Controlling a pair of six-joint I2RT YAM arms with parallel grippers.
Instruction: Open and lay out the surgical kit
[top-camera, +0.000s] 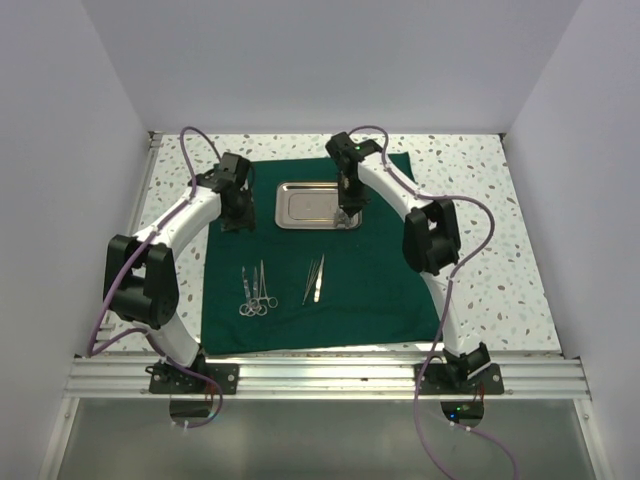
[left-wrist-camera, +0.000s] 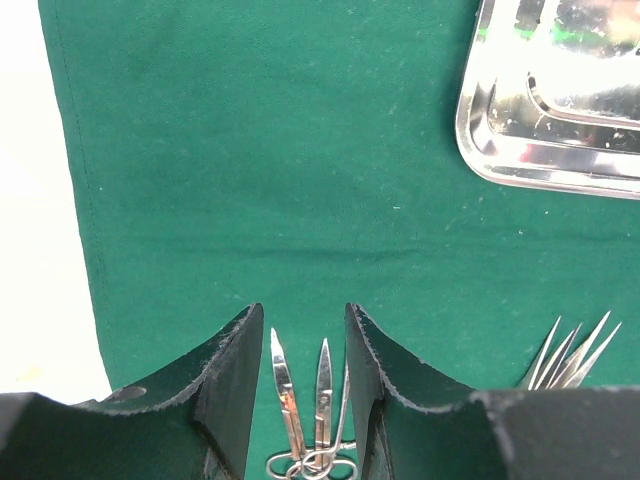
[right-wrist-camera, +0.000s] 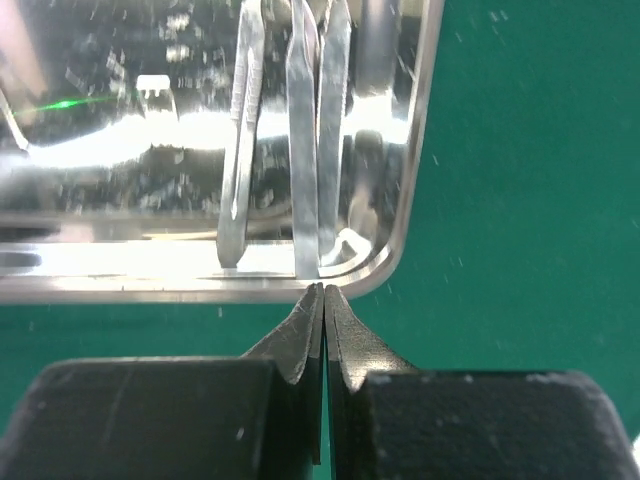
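The silver tray (top-camera: 303, 223) lies on the green cloth toward the back. In the right wrist view three metal handles lie in it: one handle (right-wrist-camera: 240, 150) on the left, another two side by side near the tray corner. My right gripper is shut with bare fingertips meeting at the tray's near rim; the nearer handle's end lies just beyond them, outside the fingers. My left gripper stands open over the cloth, left of the tray, with nothing between its fingers.
Several scissor-like tools (top-camera: 257, 300) lie at the cloth's front left. Tweezers (top-camera: 310, 280) and a pale scalpel-like tool (top-camera: 319, 280) rest front centre. The cloth's front right (top-camera: 380, 300) is clear.
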